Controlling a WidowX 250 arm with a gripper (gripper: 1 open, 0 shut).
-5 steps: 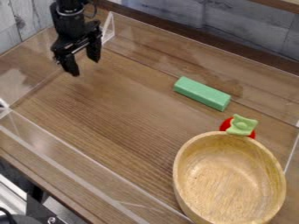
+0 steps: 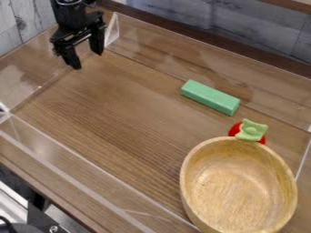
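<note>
My black gripper (image 2: pixel 78 47) is at the upper left, above the wooden surface, its two fingers apart with nothing seen between them. Toward the right lie a green rectangular block (image 2: pixel 210 97) and a red object (image 2: pixel 260 139) with a light green piece (image 2: pixel 253 128) on it. A large light wooden bowl (image 2: pixel 237 187) fills the lower right.
The middle and lower left of the wooden surface (image 2: pixel 122 127) are bare. A dark edge runs along the left side, with a dark area beyond it at the bottom left.
My gripper has moved slightly up in the view, toward the far left corner. The block, the red object and the bowl are unchanged.
</note>
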